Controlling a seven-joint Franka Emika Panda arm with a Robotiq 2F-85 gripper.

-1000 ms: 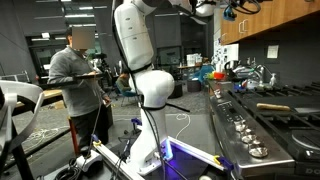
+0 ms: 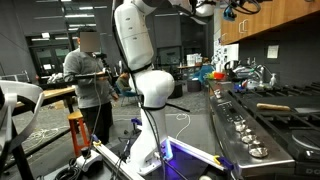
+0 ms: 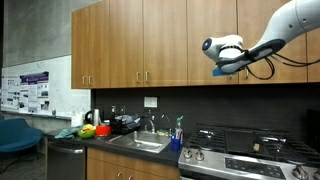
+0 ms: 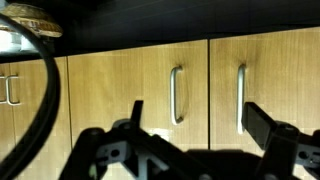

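Note:
Two wooden cabinet doors fill most of the wrist view, each with an upright metal bar handle. The left handle [image 4: 175, 95] stands between my spread fingers in the picture, and the right handle [image 4: 240, 99] appears just left of the right finger. My gripper is open with nothing held. In exterior view 2 it is raised high in front of the upper cabinets [image 3: 165, 45], near their lower edge. Exterior view 1 shows the arm [image 2: 140, 45] reaching up and over to the cabinets at top right. Any contact with a door cannot be made out.
Below the cabinets are a stove [image 3: 245, 164], a sink [image 3: 148, 140] and a blue utensil holder [image 3: 177, 138]. A long wooden item [image 2: 272, 106] lies by the stove. A person [image 2: 92, 85] stands left of the robot base. A cable [image 4: 45, 90] crosses the wrist view's left side.
The person at the left has shifted slightly. My arm and gripper look unmoved, and the cabinet doors look the same.

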